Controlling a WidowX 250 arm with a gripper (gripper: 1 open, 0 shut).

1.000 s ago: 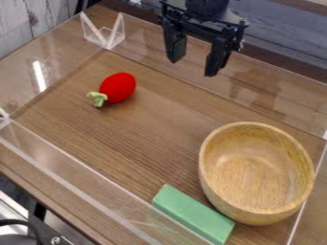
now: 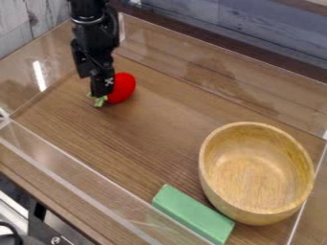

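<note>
My black gripper [image 2: 95, 65] hangs at the upper left, fingers pointing down and open, just left of and partly over a red object with a green tip [image 2: 119, 88], which looks like a strawberry or pepper toy. Whether the fingertips touch it I cannot tell.
A yellow wooden bowl [image 2: 254, 172] sits at the right front, with a green block [image 2: 193, 212] lying below it to the left. The middle of the wooden table [image 2: 153, 144] is clear. Walls stand along the back and left.
My gripper has swept left and down from the upper middle to the red object. The red object, bowl and green block look unmoved.
</note>
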